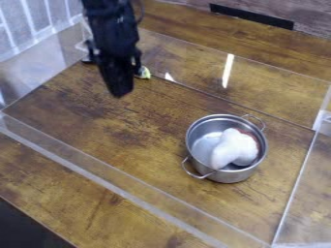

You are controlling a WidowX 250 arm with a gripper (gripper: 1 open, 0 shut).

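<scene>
My gripper (pixel 122 82) is raised at the upper left, dark and blurred by motion, shut with nothing visible between its fingers. A steel pot (pixel 226 174) with wire handles stands at the right, holding a white soft-looking object (pixel 230 145). Partly behind the gripper lies a small pale green-yellow item (pixel 143 73), too small to name.
The wooden tabletop (pixel 91 145) is clear at the left and middle. Clear transparent walls or panels (pixel 297 194) border the area. Something silvery near the upper left is mostly hidden by the arm.
</scene>
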